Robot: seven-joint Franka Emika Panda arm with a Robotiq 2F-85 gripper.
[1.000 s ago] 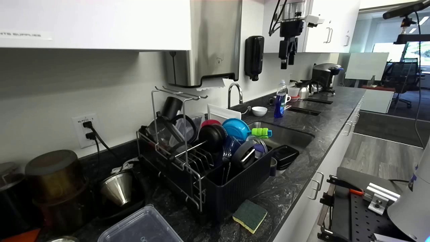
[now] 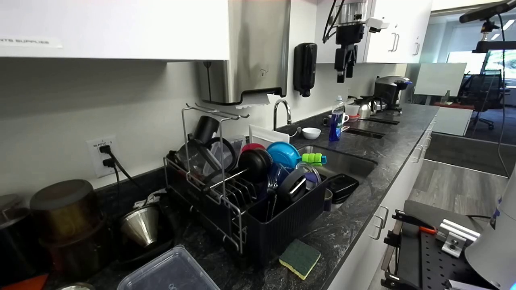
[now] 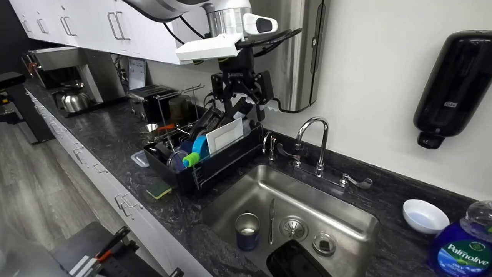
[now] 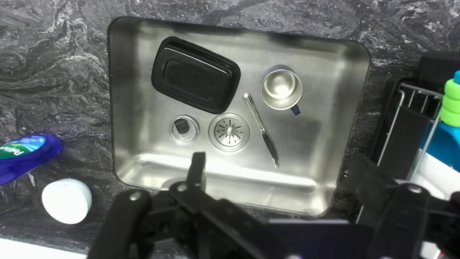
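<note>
High over the sink [image 4: 321, 149] hangs my gripper [image 3: 243, 115], open and pointing down, with nothing between its spread fingers. In the wrist view the sink holds a black container [image 4: 196, 75], a steel mug [image 4: 281, 88] with a dark blue handle, a knife [image 4: 262, 129] and a small clear round item [image 4: 184, 129] with a dark piece in it. The knife lies between the drain [image 4: 229, 132] and the mug. Exterior view 1 shows the gripper [image 2: 344, 79] edge-on, well clear of the counter.
A full dish rack [image 2: 290, 215] stands beside the sink, with a sponge [image 2: 300, 258] near it. On the other side are a white bowl [image 3: 425, 216] and a blue soap bottle [image 3: 466, 244]. The faucet [image 3: 321, 143] rises at the wall side.
</note>
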